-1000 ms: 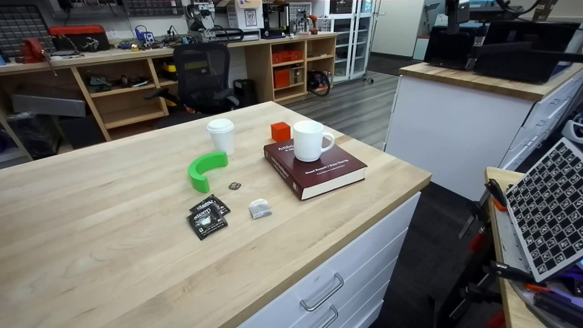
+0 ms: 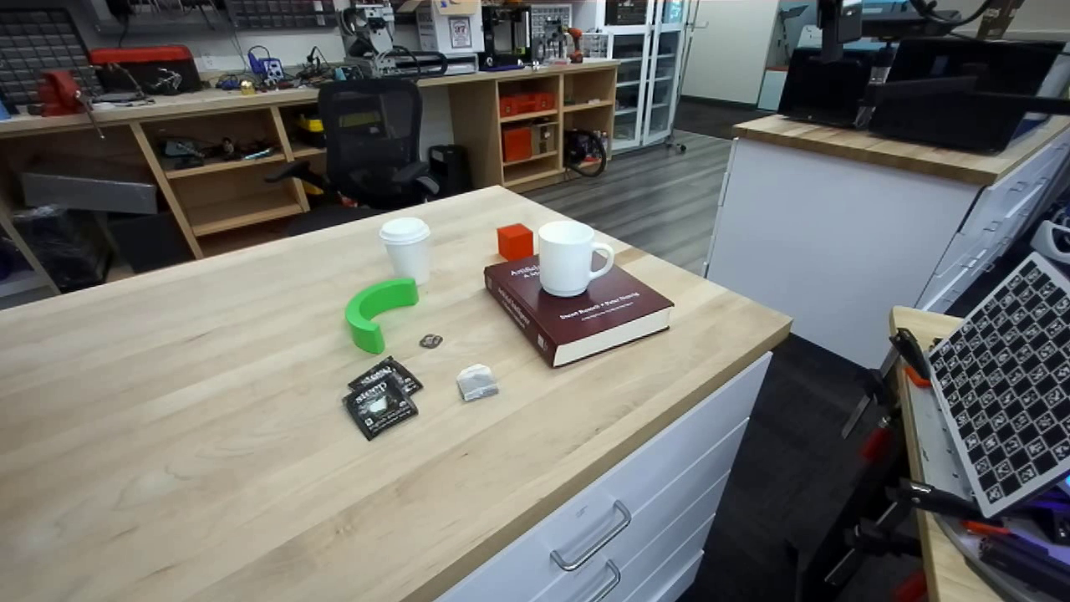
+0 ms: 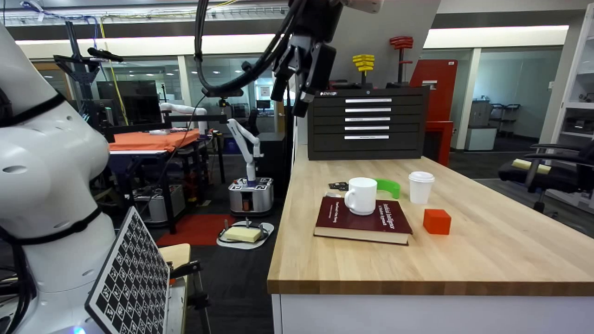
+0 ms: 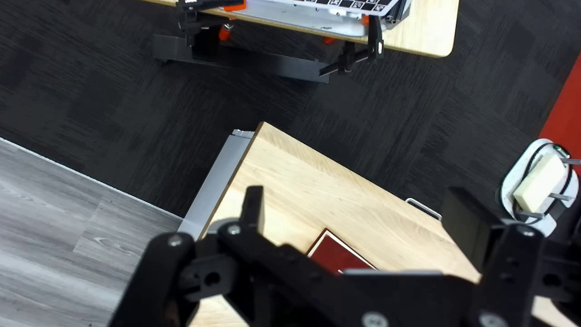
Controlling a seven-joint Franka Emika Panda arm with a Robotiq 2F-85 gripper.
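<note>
My gripper is open, its fingers wide apart with tabletop and the corner of a dark red book showing between them. In exterior view 2 the gripper (image 3: pixel 289 102) hangs high above the table, well clear of everything on it. A white mug (image 2: pixel 566 259) stands upright on a dark red book (image 2: pixel 612 314). Beside the book sits an orange-red cube (image 2: pixel 516 242). A lidded white paper cup (image 2: pixel 406 251) stands near a green arc-shaped block (image 2: pixel 366 313). Two black tea packets (image 2: pixel 382 406) overlap on the wood, and a tea bag (image 2: pixel 477 382) lies to their right. The wrist view catches only the book's corner (image 4: pixel 337 254).
A small dark flat piece (image 2: pixel 431 341) lies between the arc and the tea bag. At the table's far end a dark drawer chest (image 3: pixel 364 123) stands in exterior view 2. Much of the wooden tabletop (image 2: pixel 180 421) is bare. A patterned board (image 3: pixel 133 278) leans near the robot's base.
</note>
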